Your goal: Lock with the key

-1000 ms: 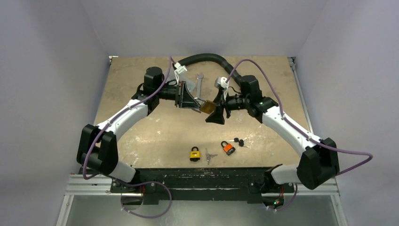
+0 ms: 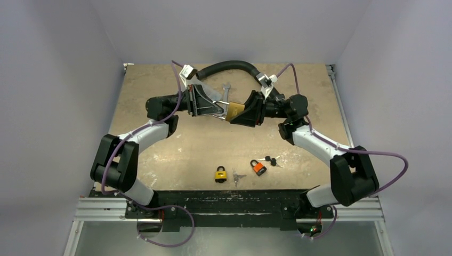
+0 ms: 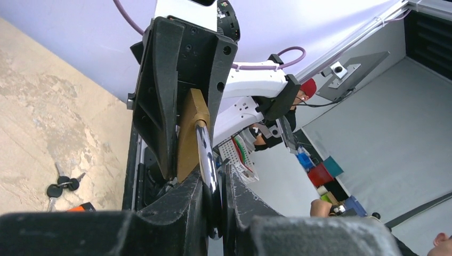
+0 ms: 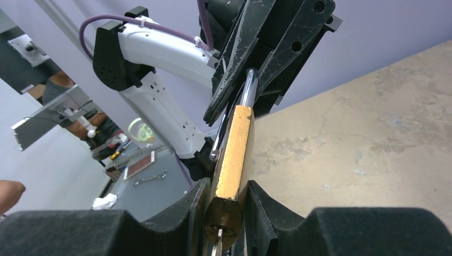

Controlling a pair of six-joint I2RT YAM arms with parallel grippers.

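Observation:
A brass padlock point(image 2: 235, 111) hangs between my two grippers above the middle of the table. Its silver shackle point(image 3: 205, 154) points toward my left gripper point(image 2: 221, 110), which is shut on it. Around the lock's body point(image 4: 236, 152), my right gripper point(image 2: 245, 113) is shut. In the right wrist view, a rounded shackle end shows beside the body, apart from it. At the keyhole end, low in that view, a thin silver piece point(image 4: 217, 244) sticks out; most of it is hidden by the fingers.
On the table near the front lie a yellow padlock point(image 2: 220, 175), silver keys point(image 2: 237, 177), an orange padlock point(image 2: 258, 168) and black-headed keys point(image 2: 272, 160). Behind the grippers are a wrench point(image 2: 225, 92) and a black hose point(image 2: 229, 66). Free table lies below the hands.
Both arms have changed pose, the left gripper shifting left and the right slightly upward in the top view. The brass padlock has turned with them and is still held between both grippers.

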